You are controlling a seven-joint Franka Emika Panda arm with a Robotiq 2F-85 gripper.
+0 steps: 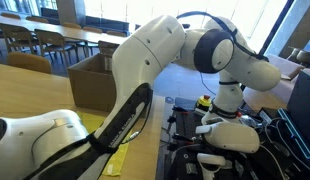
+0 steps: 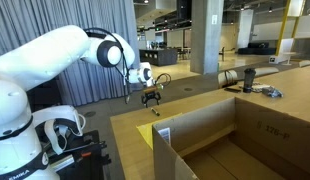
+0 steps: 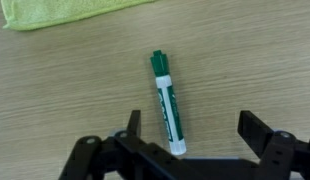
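Note:
A green-capped marker (image 3: pixel 168 103) with a white barrel lies on the wooden table in the wrist view, cap toward the top. My gripper is open above it, one dark finger on each side of the view, nothing between them. The marker's white end lies closer to the left finger (image 3: pixel 133 127) than to the right one (image 3: pixel 254 130). In exterior view 2 the gripper (image 2: pixel 151 97) hangs low over the far part of the table, with a small dark item, likely the marker (image 2: pixel 155 112), just below it. Exterior view 1 does not show the fingers.
A yellow-green cloth (image 3: pixel 60 10) lies beyond the marker's cap; the arm covers part of that cloth (image 1: pixel 113 160) in exterior view 1. An open cardboard box (image 1: pixel 92 85) stands farther along the table. Bare wood surrounds the marker.

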